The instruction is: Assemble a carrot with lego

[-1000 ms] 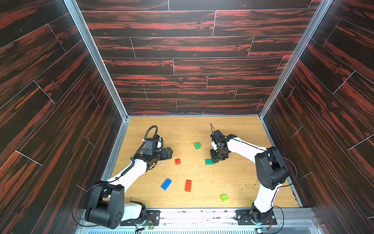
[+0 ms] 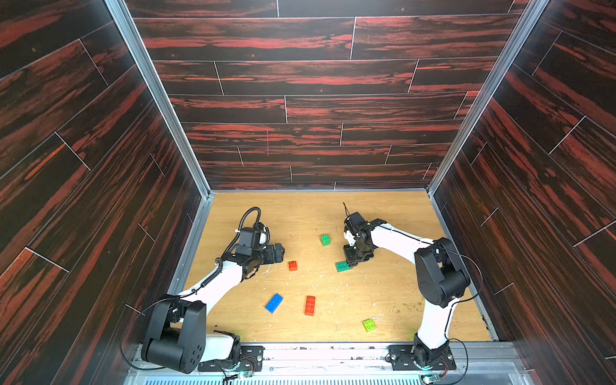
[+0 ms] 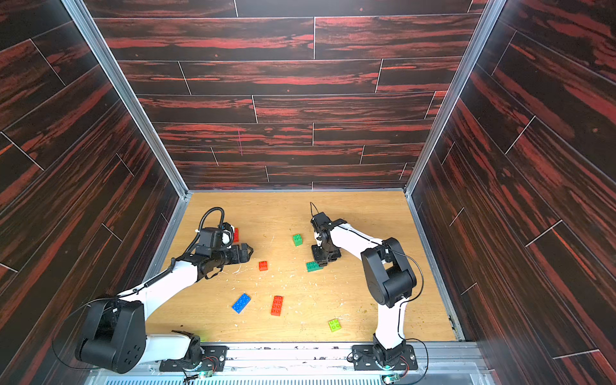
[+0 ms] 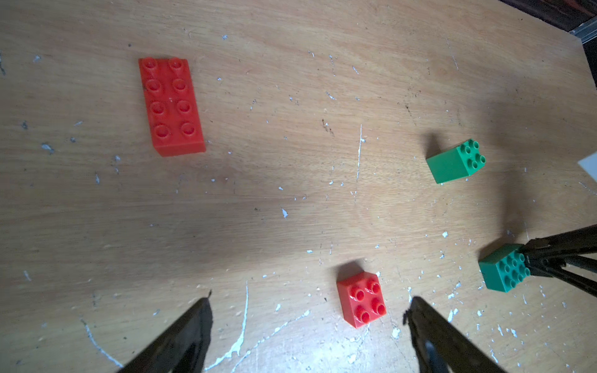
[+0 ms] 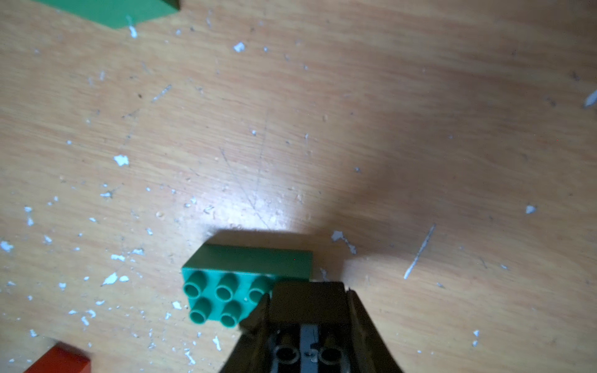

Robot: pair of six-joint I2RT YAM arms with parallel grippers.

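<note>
A teal brick (image 5: 227, 289) lies studs up on the table, and my right gripper (image 2: 358, 255) is at its right end, hiding that end. In the right wrist view the fingers (image 5: 367, 338) stand near each other with a dark, blocky shape in the middle; what lies between them is unclear. Open and empty, my left gripper hovers at the left. Ahead of its fingers (image 4: 186, 338) is a small red brick (image 4: 362, 299). A green brick (image 4: 451, 163) stands behind the teal one. A long red brick (image 4: 173, 105) lies behind the left gripper.
Toward the front lie a blue brick (image 2: 274, 303), another long red brick (image 2: 310, 305) and a lime brick (image 2: 369, 325), well apart. Bare table surrounds them, with open room at the back and right.
My right gripper has shifted slightly to the left, and the teal brick has moved left with it, turning a little. The left arm and the other bricks look unmoved.
</note>
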